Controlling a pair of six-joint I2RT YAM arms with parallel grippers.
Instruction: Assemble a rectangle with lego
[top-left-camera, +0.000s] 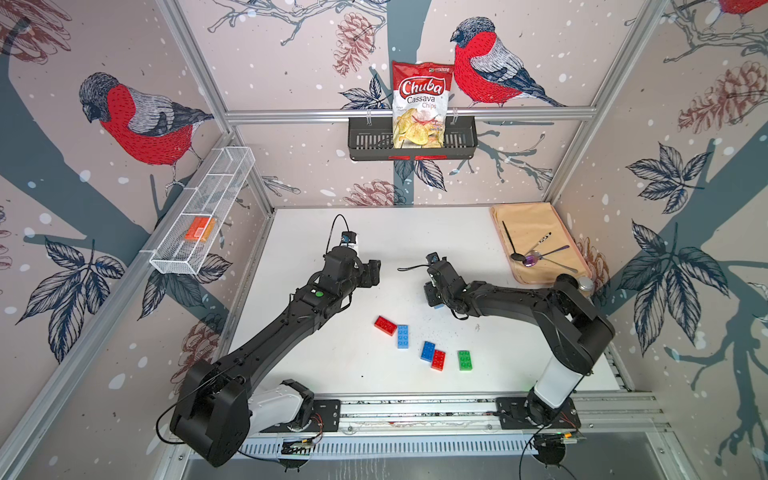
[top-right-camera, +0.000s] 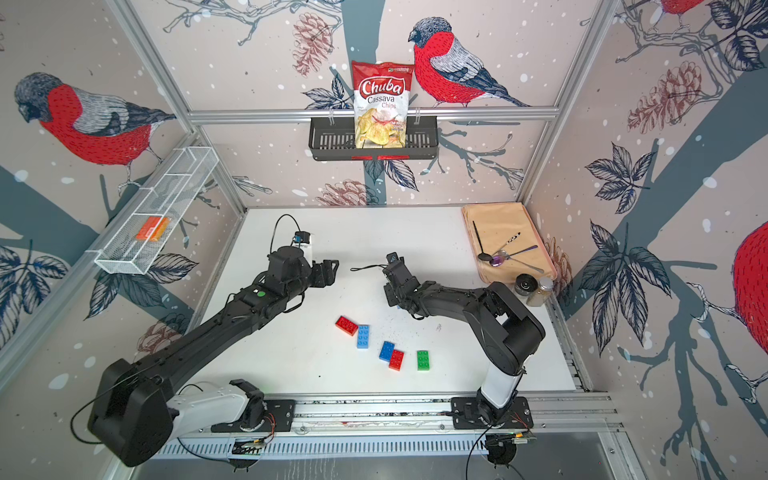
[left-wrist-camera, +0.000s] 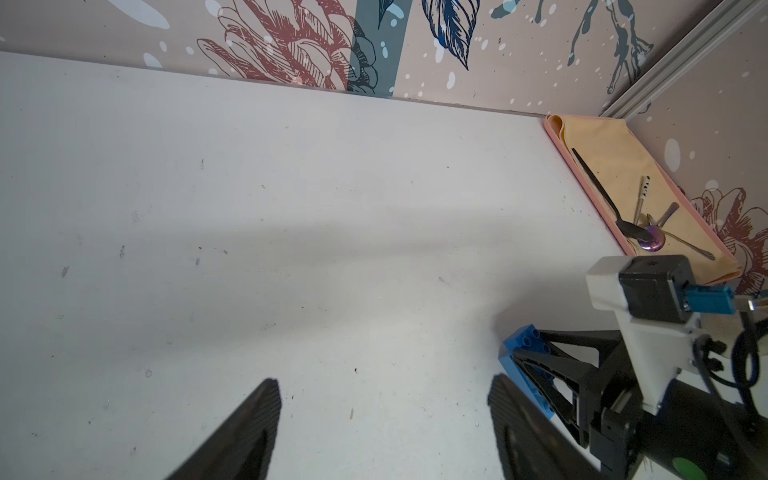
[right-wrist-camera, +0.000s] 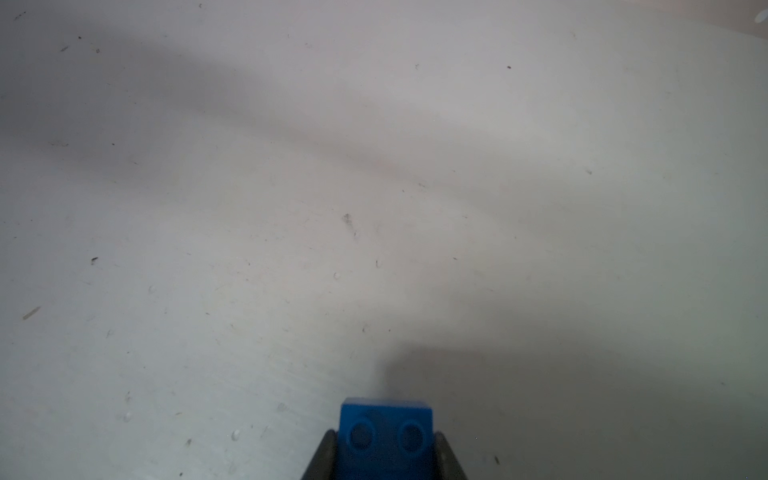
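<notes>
A blue brick (left-wrist-camera: 520, 372) sits between the fingers of my right gripper, low over the centre-right of the table; it is mostly hidden in the top views. My left gripper (top-left-camera: 369, 272) stands open and empty at the left of centre, its fingertips at the bottom of the left wrist view. Toward the front lie a red brick (top-left-camera: 385, 325), a light blue brick (top-left-camera: 402, 337), a blue brick (top-left-camera: 428, 351) touching another red brick (top-left-camera: 438, 361), and a green brick (top-left-camera: 465, 361).
A folded cloth (top-left-camera: 528, 232) with spoons on it fills the back right, with jars (top-right-camera: 540, 292) in front of it. A wire basket (top-left-camera: 172, 256) hangs at the left, a dark shelf (top-left-camera: 368, 140) at the back. The table's back middle is clear.
</notes>
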